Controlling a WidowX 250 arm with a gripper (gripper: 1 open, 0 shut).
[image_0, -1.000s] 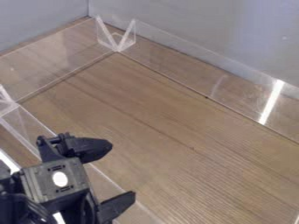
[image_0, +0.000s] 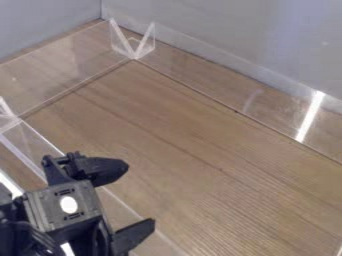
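Note:
My black gripper (image_0: 131, 202) sits at the lower left of the camera view, over the wooden floor (image_0: 201, 150) near a clear plastic edge. Its two dark fingers stand apart, one toward the upper right and one toward the lower right, and nothing shows between them.
Clear plastic panels with angled corner pieces (image_0: 134, 40) border the wooden surface at the back and left. Grey-white walls (image_0: 227, 35) rise behind them. The middle and right of the floor are clear.

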